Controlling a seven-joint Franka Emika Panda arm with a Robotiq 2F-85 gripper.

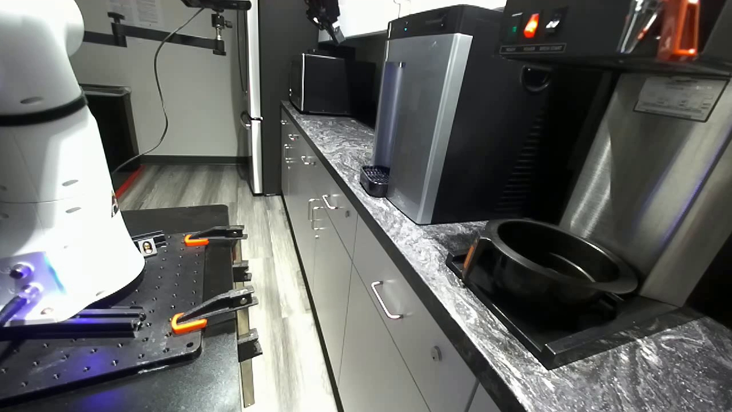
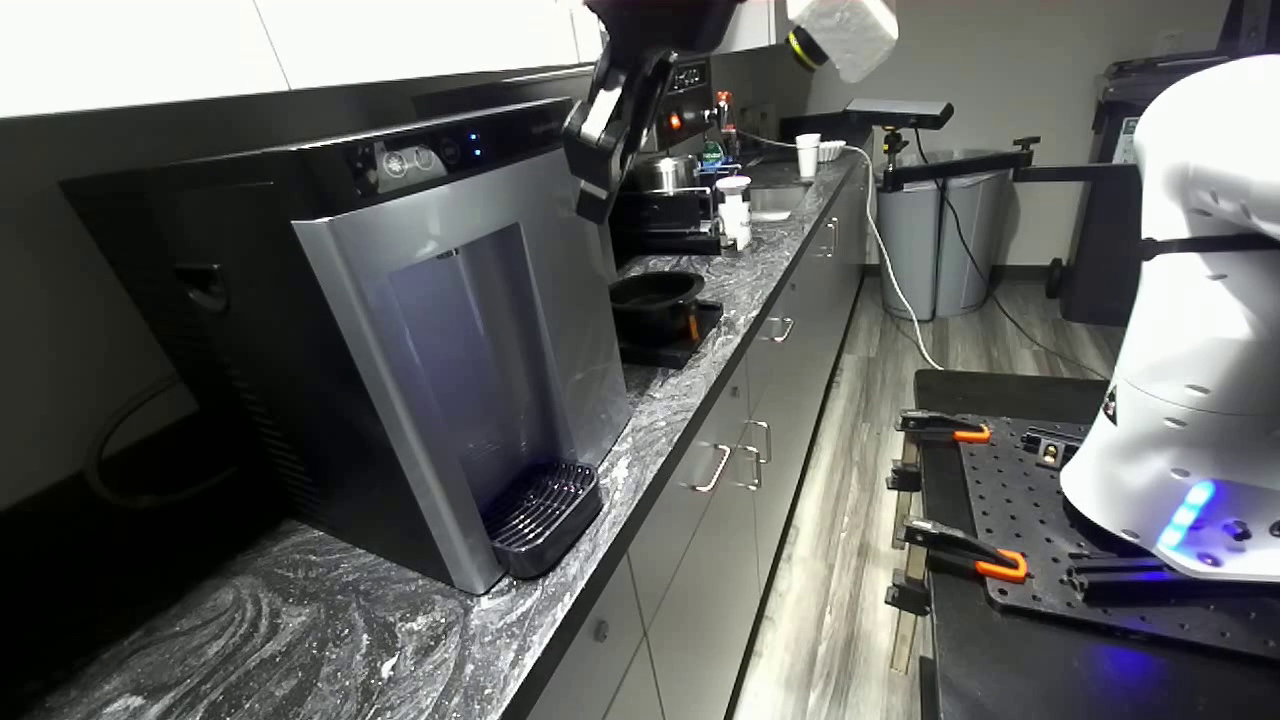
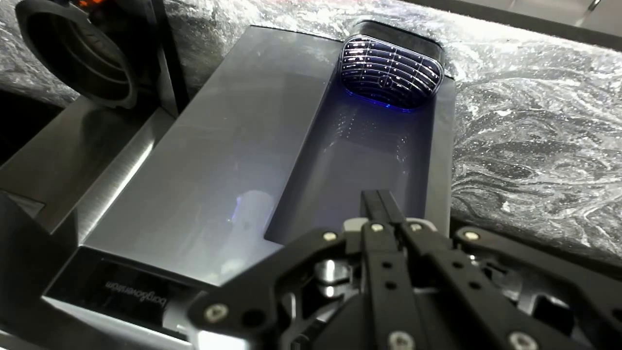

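Observation:
My gripper is shut, its black fingers pressed together with nothing showing between them. In the wrist view it hovers in front of the recess of a grey water dispenser (image 3: 233, 146), whose drip tray (image 3: 391, 71) lies at the far end of the recess. Exterior view 2 has the gripper (image 2: 585, 210) in front of the upper front of the dispenser (image 2: 342, 312), close to its lit touch panel (image 2: 420, 158). Whether the fingertips touch the dispenser is hard to tell. In exterior view 1 only part of the gripper (image 1: 336, 34) shows, at the top.
A black brew basket (image 1: 556, 261) sits beside the dispenser under a coffee machine (image 1: 604, 34). Beyond the dispenser stands a microwave (image 1: 322, 83). White cabinets (image 2: 420, 42) hang above. The marble counter (image 2: 348, 624) in front of the dispenser is clear.

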